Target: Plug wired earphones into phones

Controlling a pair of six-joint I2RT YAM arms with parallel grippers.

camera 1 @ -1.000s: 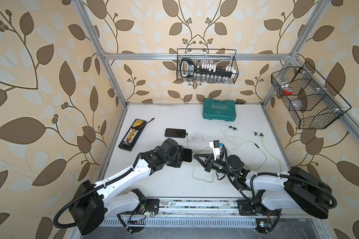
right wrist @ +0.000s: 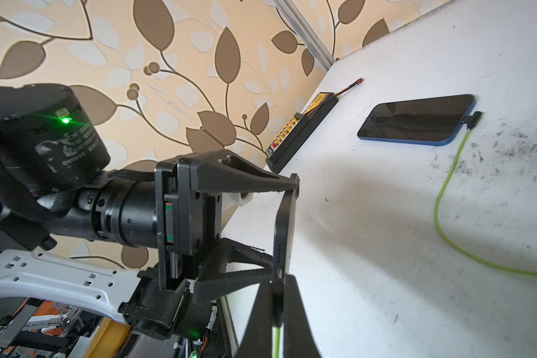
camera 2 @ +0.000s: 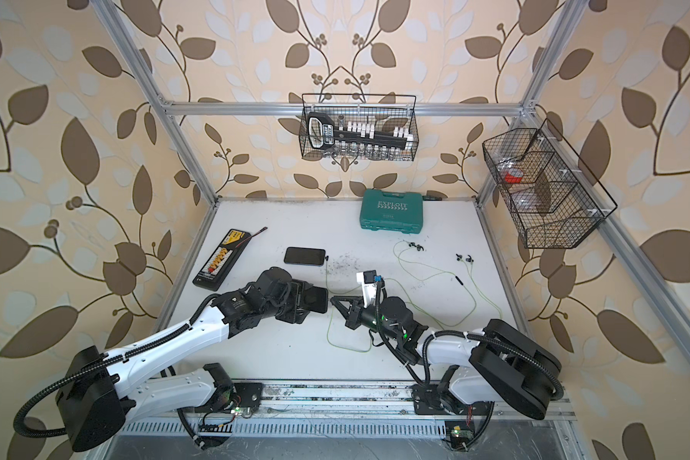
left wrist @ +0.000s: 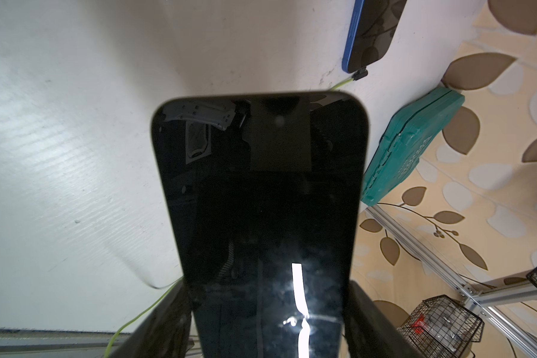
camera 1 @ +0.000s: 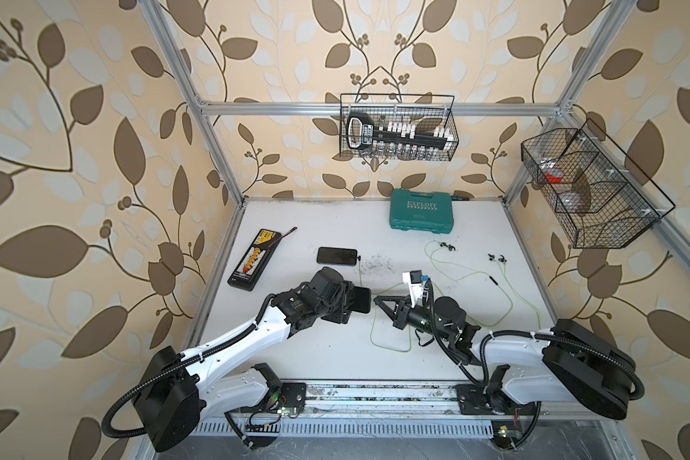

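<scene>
A black-screened phone point(left wrist: 262, 208) is held up off the table, my left gripper shut on its two long sides. Edge-on in the right wrist view, the held phone point(right wrist: 284, 238) stands between my left gripper's fingers. At its lower edge sits a small black earphone plug point(right wrist: 277, 287) on a green cable point(right wrist: 276, 343), flanked by the fingers of my right gripper, which is shut. Plug and phone edge meet or nearly meet; I cannot tell how deep the plug sits. From above, my right gripper point(camera 1: 376, 300) is just right of the phone.
A second phone point(right wrist: 417, 119) lies on the table with another plug point(right wrist: 472, 119) at its end. Green cords with earbuds point(camera 1: 498, 258) spread over the right side. A green case point(camera 1: 421, 211) and a black-yellow strip point(camera 1: 253, 260) stand further out.
My right gripper's tips have shifted very slightly right, away from the phone's edge. The left arm and its phone look still.
</scene>
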